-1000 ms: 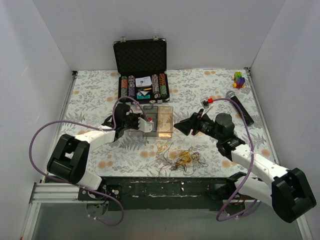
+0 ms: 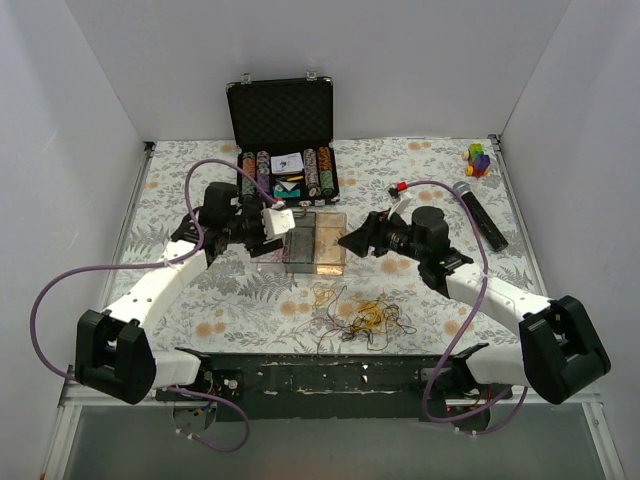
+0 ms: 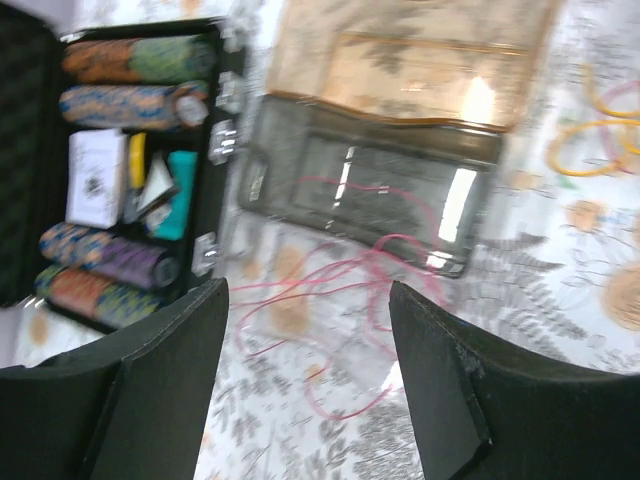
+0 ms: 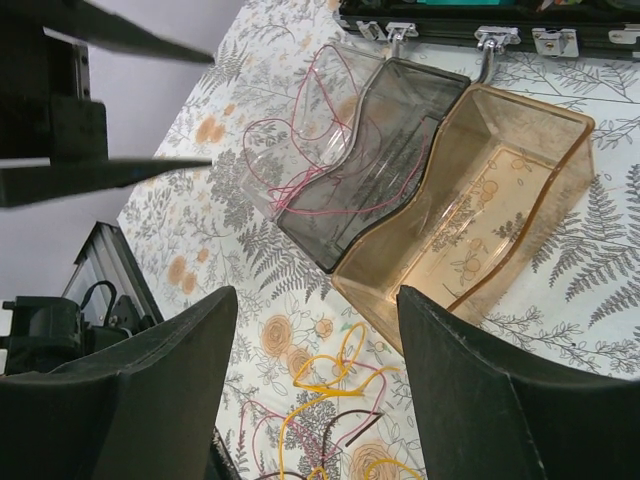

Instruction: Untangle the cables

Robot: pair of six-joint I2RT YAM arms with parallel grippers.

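A loose pink cable (image 4: 315,185) lies in the clear bin at the left, part of it running over into the grey bin (image 3: 350,170). Beside that, the amber bin (image 4: 470,215) is empty. My left gripper hangs open above the bins, nothing between its fingers. Out to the right of the amber bin my right gripper (image 2: 345,243) is also open and empty. On the table in front of the bins is a tangle of yellow, black and pink cables (image 2: 370,318); in the right wrist view only its upper part shows, with a yellow cable (image 4: 340,380) looping toward the amber bin.
Behind the bins stands an open black case (image 2: 285,130) holding rolls and small items. A microphone (image 2: 481,215) and colourful toy blocks (image 2: 478,160) lie at the right. Bare cloth lies on either side of the tangle.
My left gripper has risen and drawn back toward the left. My right gripper has shifted slightly left, toward the amber bin. The cable tangle looks the same.
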